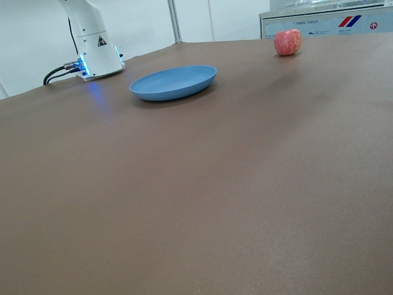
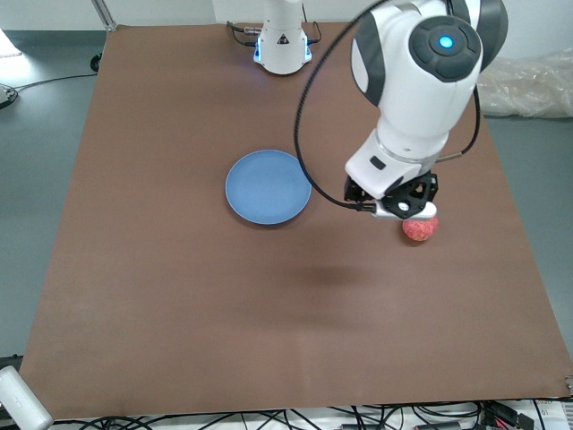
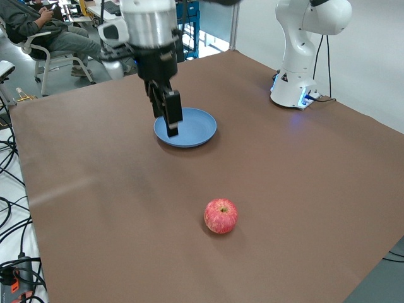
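A red apple rests on the brown table, apart from a round blue plate; it also shows at the back of the top view and partly under the arm in the left view. My gripper hangs in the air in front of the plate in the right view, its black fingers pointing down; whether it is open or shut is unclear. In the left view the wrist is above the apple, hiding the fingers. The gripper is out of the top view.
My white arm stands at the table's back, with cables at its base. Cables and devices lie along one table edge. Most of the brown tabletop is bare.
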